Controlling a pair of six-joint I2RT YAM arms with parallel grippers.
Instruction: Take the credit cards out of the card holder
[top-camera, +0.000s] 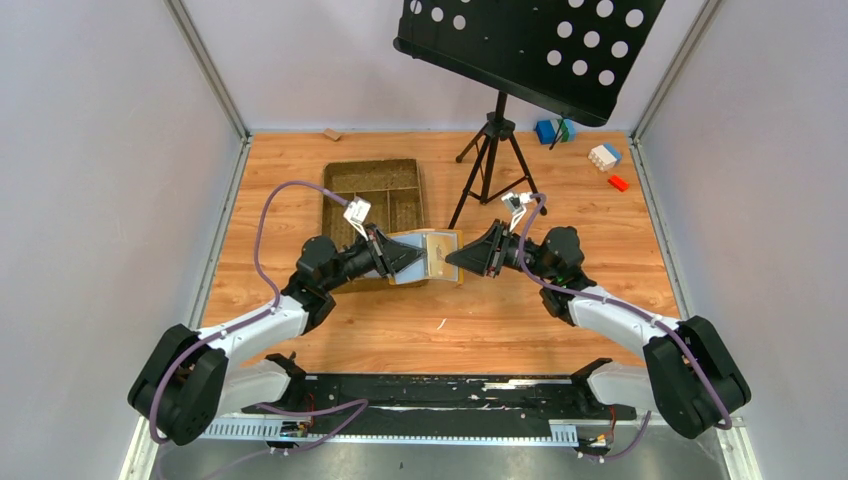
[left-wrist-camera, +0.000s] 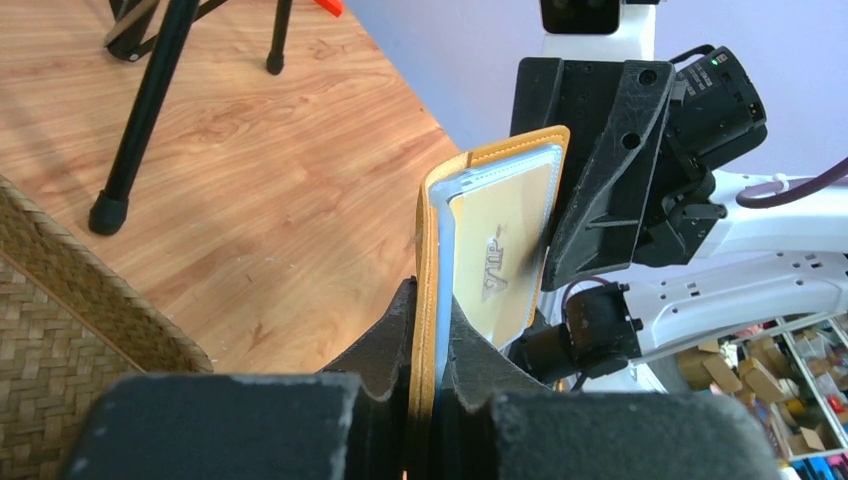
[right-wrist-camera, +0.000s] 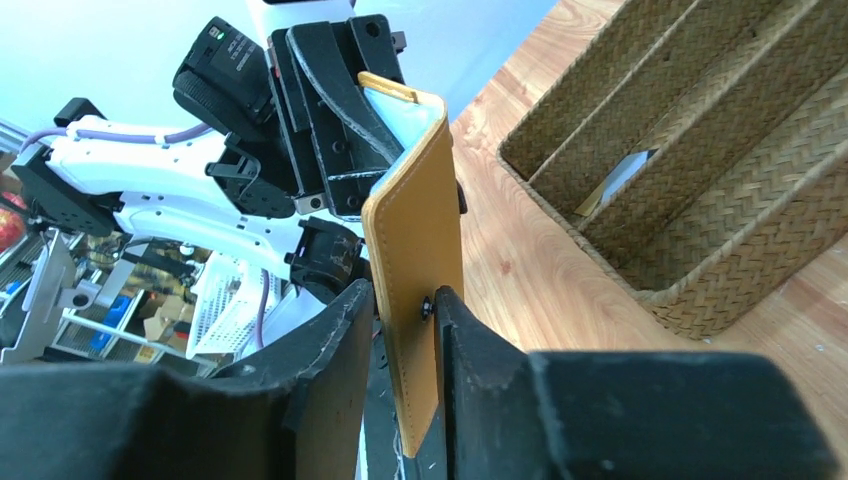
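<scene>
The tan card holder (top-camera: 460, 238) hangs between my two grippers, spread open toward the top camera. Its blue-edged pocket shows a golden card (left-wrist-camera: 495, 255) with "VIP" lettering. My left gripper is shut on the holder, whose edge runs up from between its fingers. In the right wrist view, the holder's plain outer side (right-wrist-camera: 415, 250) with a dark snap faces me. My right gripper stands part open at the opposite edge, one finger on either side of the holder and a gap at the left finger. Whether any other cards sit inside is hidden.
A woven divided basket (top-camera: 405, 205) lies behind the left gripper; a blue and yellow flat piece (right-wrist-camera: 622, 178) shows inside it. Farther back stands a black music stand (top-camera: 497, 125). Toy blocks (top-camera: 603, 157) lie at the back right. The table's front is mostly clear.
</scene>
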